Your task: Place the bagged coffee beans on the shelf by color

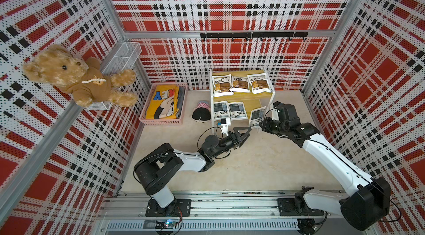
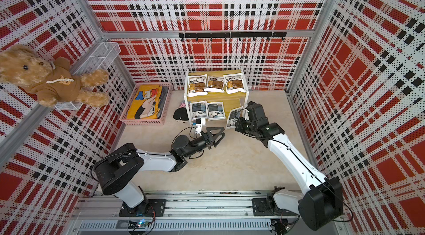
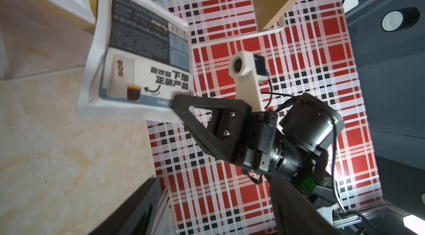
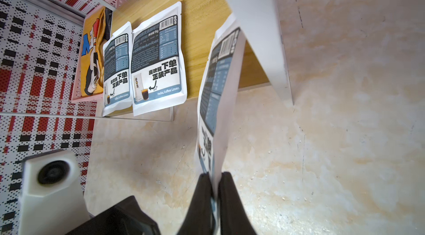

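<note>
My right gripper is shut on a white-and-blue coffee bag, held tilted at the right end of the lower shelf, beside the white side panel. Two matching bags lie on that shelf to the left. Three brown-labelled bags lie on the top shelf. My left gripper stands open in front of the shelf, below the held bag, with nothing between its fingers.
A pink basket of folded cloth and a black-and-pink item sit left of the shelf. A teddy bear hangs on the left wall. The table's front middle is clear.
</note>
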